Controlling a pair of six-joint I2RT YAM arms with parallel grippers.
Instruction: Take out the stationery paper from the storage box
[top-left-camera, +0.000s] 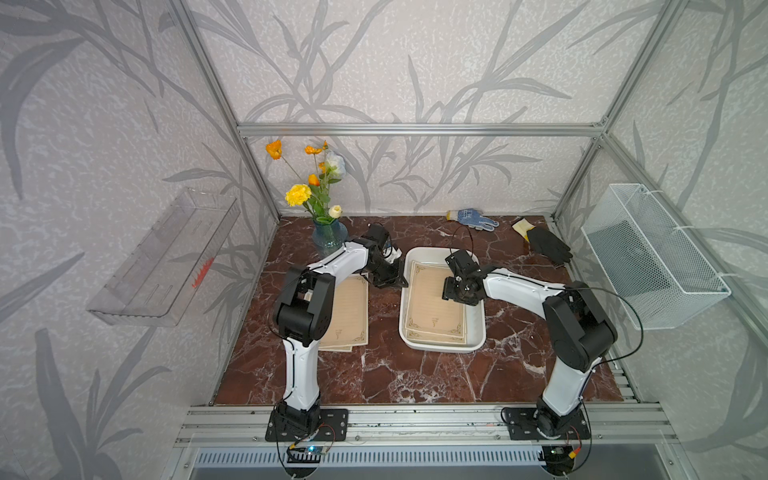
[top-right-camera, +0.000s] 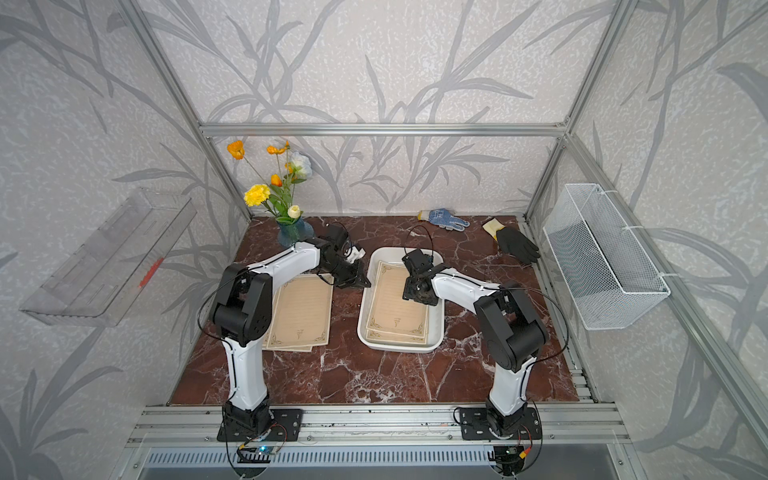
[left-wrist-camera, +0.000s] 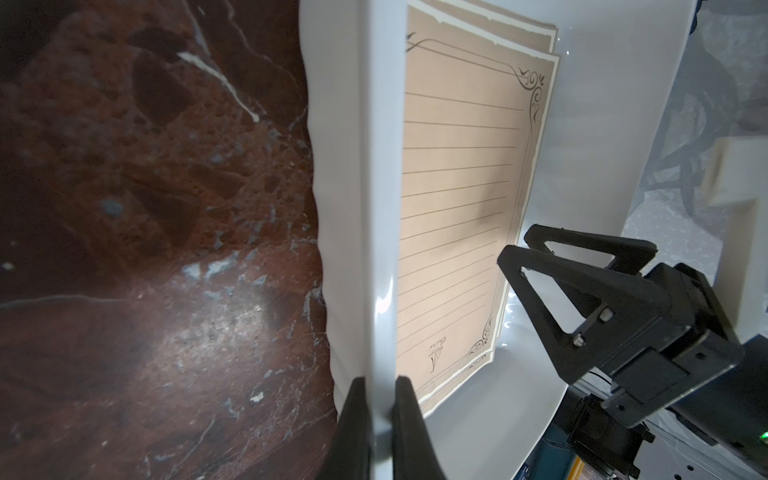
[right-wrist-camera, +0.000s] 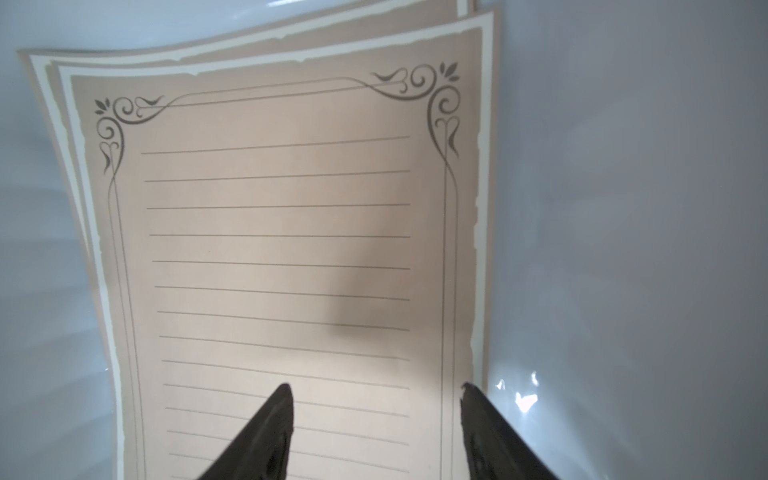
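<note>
Several sheets of tan stationery paper (top-left-camera: 434, 312) with ornate dark corners lie overlapping in the white storage box (top-left-camera: 476, 324). My left gripper is shut on the box's left rim (left-wrist-camera: 382, 256), one finger on either side of it. Over the right half of the stack is my right gripper. Its fingers stand apart, and the lined top sheet (right-wrist-camera: 280, 240) shows between and beyond them. Whether the fingertips touch the paper I cannot tell. Left of the box, more stationery sheets (top-left-camera: 344, 316) rest on the marble table, partly under the left arm.
A glass vase of flowers (top-left-camera: 329, 234) stands at the back left. Gloves (top-left-camera: 473, 218) lie along the back edge. A white mesh basket (top-left-camera: 656, 256) and a clear tray (top-left-camera: 172, 256) are mounted at the sides. The front of the table is clear.
</note>
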